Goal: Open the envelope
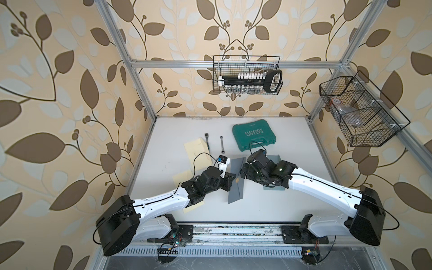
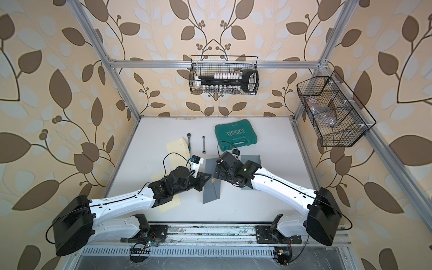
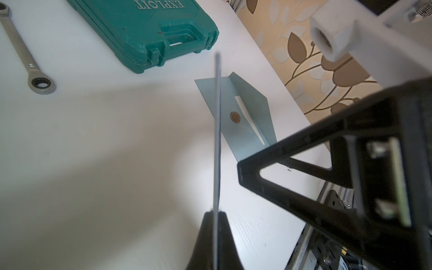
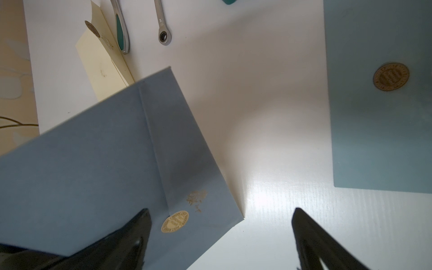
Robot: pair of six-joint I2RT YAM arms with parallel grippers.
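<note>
Upright between my arms, the dark grey-blue envelope [image 1: 235,191] is held by its left side, with my left gripper shut on it. In the left wrist view the envelope shows only as a thin edge-on line rising from the fingertips. The right wrist view shows its broad face, with a long crease or flap edge, a gold seal [image 4: 174,221] and a small brown print. My right gripper is open just right of the envelope, nothing between its fingers. Whether its left finger [image 4: 140,234] touches the paper, I cannot tell.
A teal envelope [image 4: 378,135] with its flap raised lies at the right, partly under the right arm. Cream envelopes [image 1: 194,148] lie at the left. Behind are two wrenches, one a plain ratchet wrench [image 1: 221,145], and a green case [image 1: 254,134].
</note>
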